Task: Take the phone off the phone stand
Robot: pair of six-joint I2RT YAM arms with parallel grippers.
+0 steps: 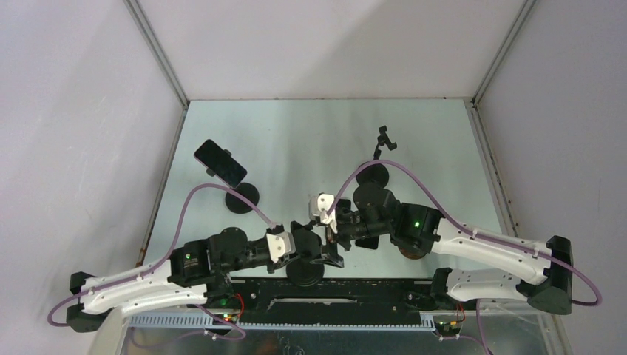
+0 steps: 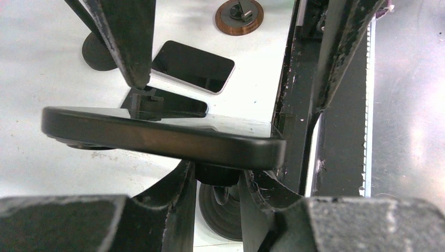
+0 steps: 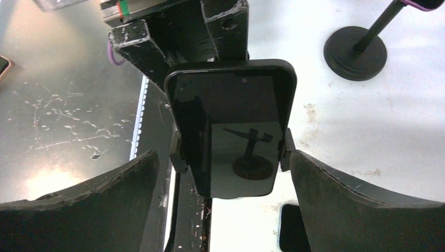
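A dark phone [image 3: 233, 136] sits upright in the clamp of a black stand, its screen facing my right gripper. That gripper is open, one finger on either side of the phone; in the right wrist view gaps show between the fingers and its edges. From the left wrist view the phone [image 2: 168, 139] appears edge-on, with the stand's round base [image 2: 218, 218] below. My left gripper is behind the phone, its fingers apart around the stand's neck area. Their exact contact there is hidden.
Two loose phones lie on the table, one being a black phone [image 2: 197, 65]. A second stand holds a phone [image 1: 220, 163] at the left. An empty stand [image 1: 373, 175] stands at the back right. A brown-rimmed disc [image 2: 239, 18] lies near the front edge.
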